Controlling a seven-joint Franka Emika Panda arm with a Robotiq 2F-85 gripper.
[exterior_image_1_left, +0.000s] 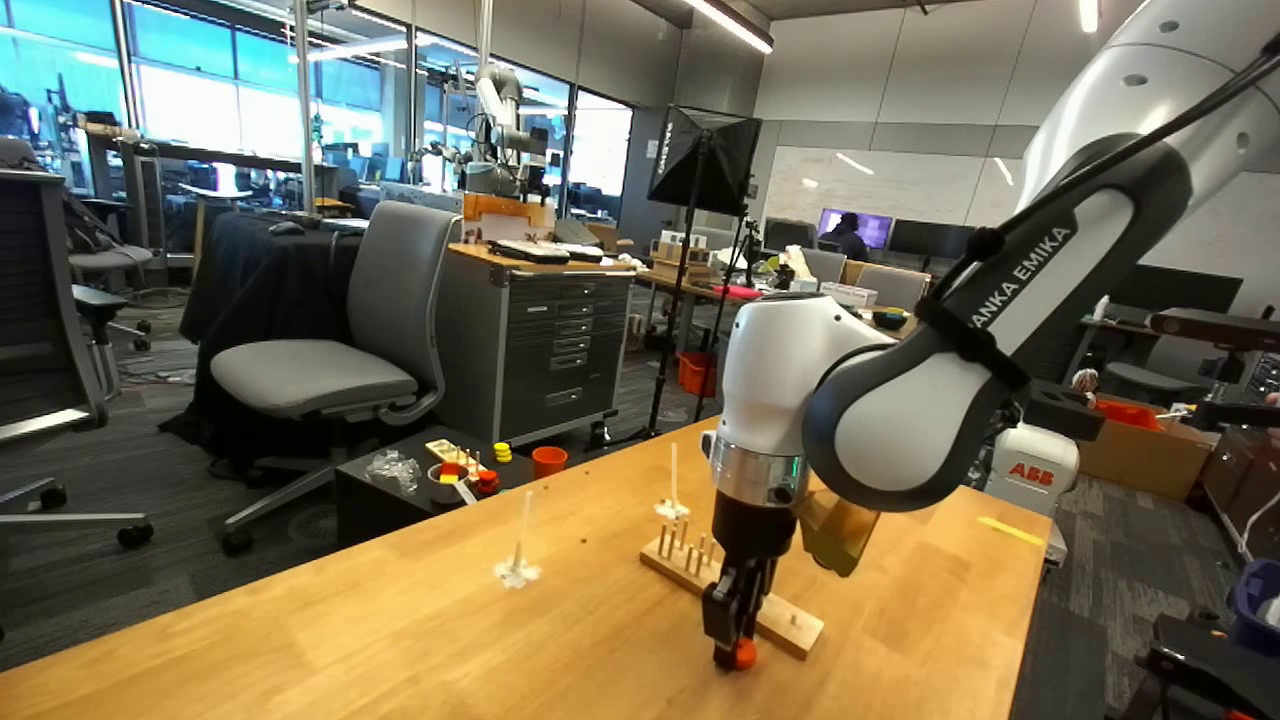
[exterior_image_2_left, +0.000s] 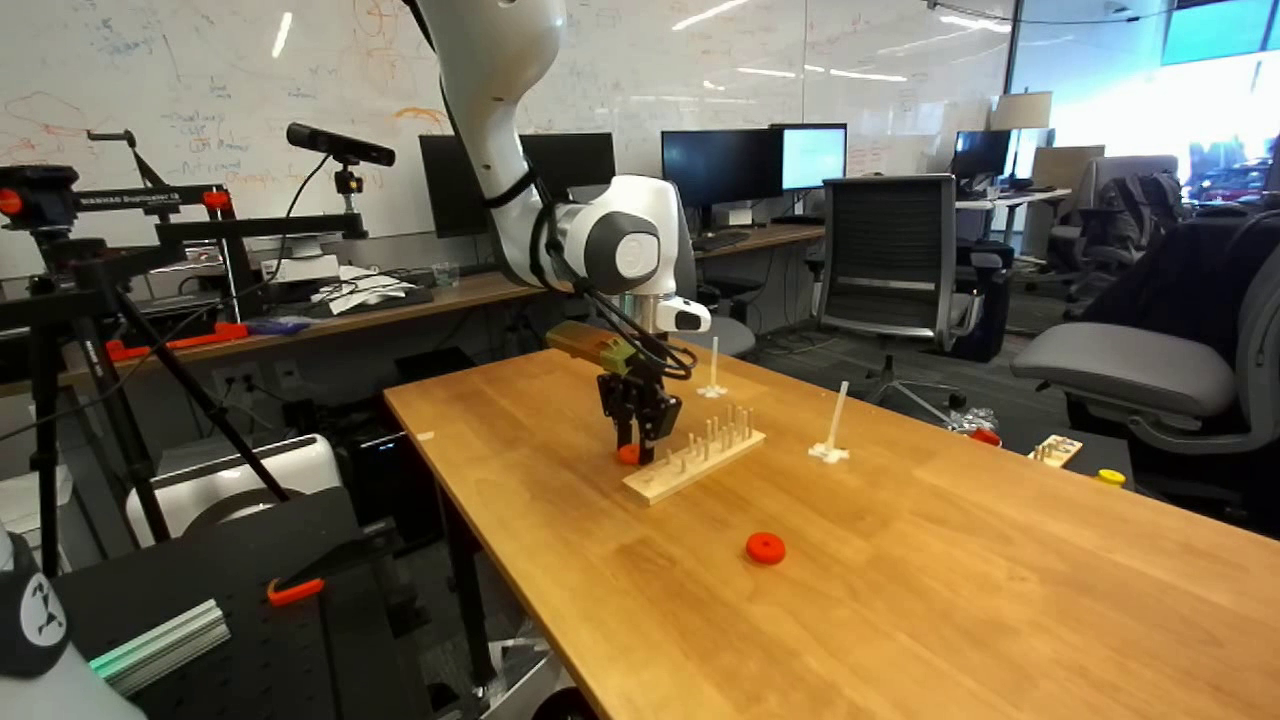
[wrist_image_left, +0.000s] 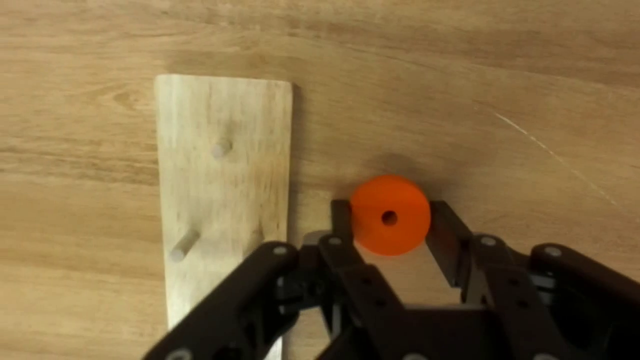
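In the wrist view, my gripper is shut on an orange-red disc with a small centre hole, one finger pressing each side. Right beside it, apart from the disc, runs a pale wooden pegboard. Exterior view 1 shows the gripper low over the table, with part of the disc visible behind a finger. Whether the disc clears the tabletop is hard to tell. A second red disc lies loose on the table in exterior view 2.
Two thin upright posts, one nearer and one farther, stand on the table beyond the pegboard, whose several pegs rise in a row. Open tabletop spreads around the loose disc.
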